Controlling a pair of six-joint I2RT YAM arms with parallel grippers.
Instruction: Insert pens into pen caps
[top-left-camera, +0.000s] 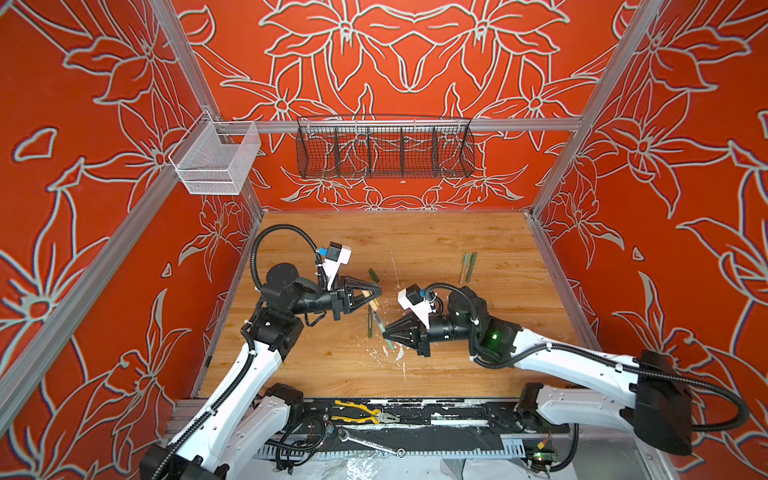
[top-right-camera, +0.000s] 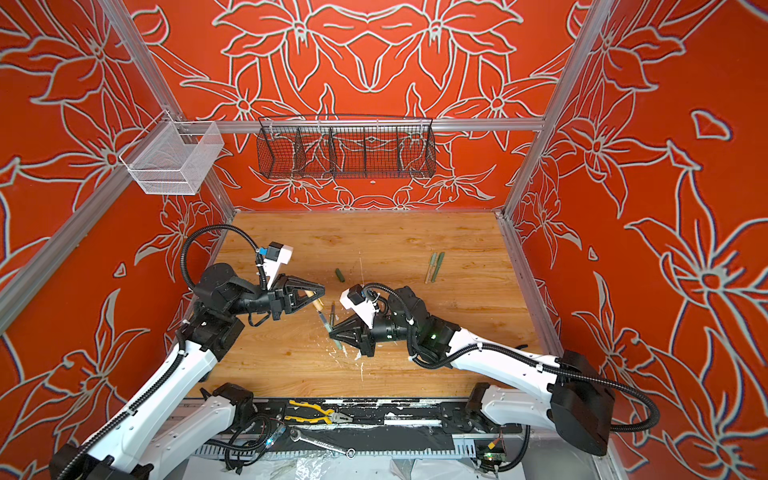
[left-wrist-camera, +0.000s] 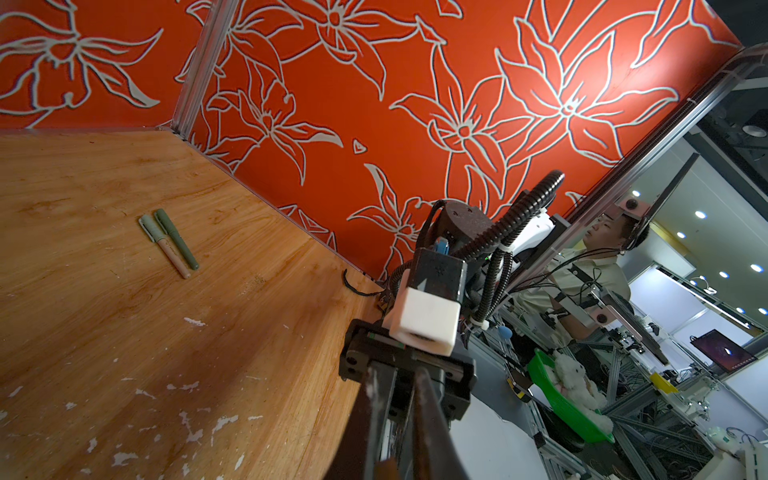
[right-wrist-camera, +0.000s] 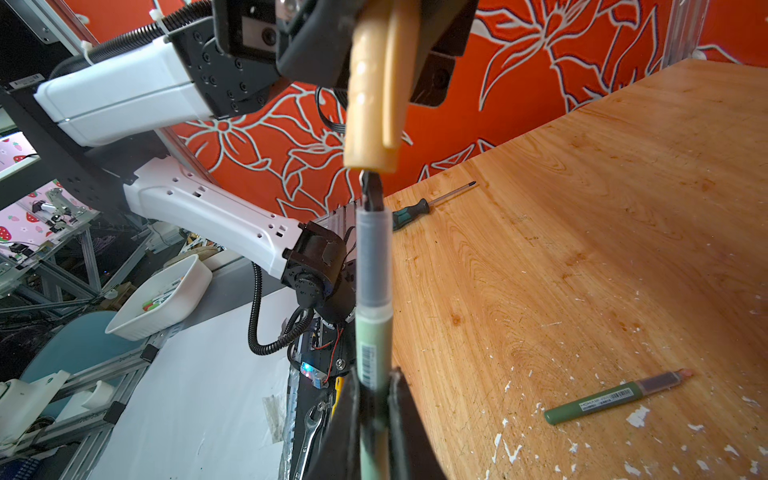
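Observation:
In the right wrist view a light green pen (right-wrist-camera: 374, 332) with a clear front section and dark tip points up, my right gripper shut around its body. Directly above it is a peach cap (right-wrist-camera: 372, 104) with a clip, mouth down, shut in my left gripper (top-left-camera: 376, 293). The dark tip meets the cap's mouth; how much of it is inside is hidden. Most of the pen stays outside the cap. In the left wrist view, only a sliver of the cap (left-wrist-camera: 388, 469) shows between the blurred fingers.
An uncapped dark green pen (right-wrist-camera: 600, 401) lies below the arms. A short dark green cap (top-left-camera: 373, 274) lies behind them, and two pens (top-left-camera: 469, 266) lie at the back right. A screwdriver (right-wrist-camera: 412, 213) rests near the left arm. The back of the table is clear except for the two pens and the green cap.

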